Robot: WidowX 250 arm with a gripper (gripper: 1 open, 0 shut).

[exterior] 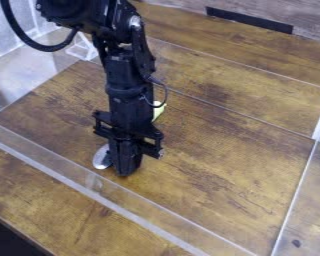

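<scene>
My black gripper (124, 163) is low over the wooden table, down at a silver spoon-like object (104, 157) that it mostly covers. The gripper looks shut; whether anything is between its fingers is hidden. A pale yellow-green object (157, 112) lies behind the gripper, largely hidden by the arm.
The wooden table (236, 150) is clear to the right and at the back. A clear plastic edge runs along the left and front, and another pale barrier stands at the right.
</scene>
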